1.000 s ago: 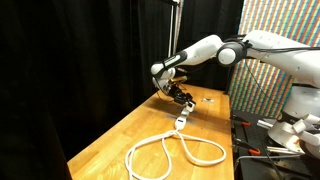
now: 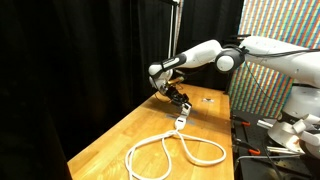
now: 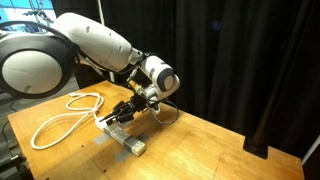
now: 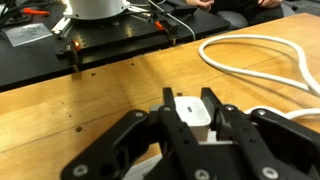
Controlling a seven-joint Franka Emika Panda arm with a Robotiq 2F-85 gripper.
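Note:
A white power strip (image 3: pixel 128 143) lies on the wooden table, its cord (image 2: pixel 140 145) looped over the near part. My gripper is shut on a small white block (image 4: pixel 193 112), perhaps a plug or adapter, which shows between the dark fingers in the wrist view. In exterior view 2, the gripper (image 3: pixel 124 112) is low over the strip, pointing down at it. The fingers hide most of the block's lower part. Whether it touches the strip or is seated in a socket, I cannot tell.
The robot's base (image 4: pixel 95 8) stands on a dark plate at the table's edge. A black curtain (image 2: pixel 70 70) hangs along the far side. Bare table (image 3: pixel 225 155) lies to the right of the strip in exterior view 2.
Over the last second the arm and gripper have come down slightly towards the strip. The strip and its cord look unmoved.

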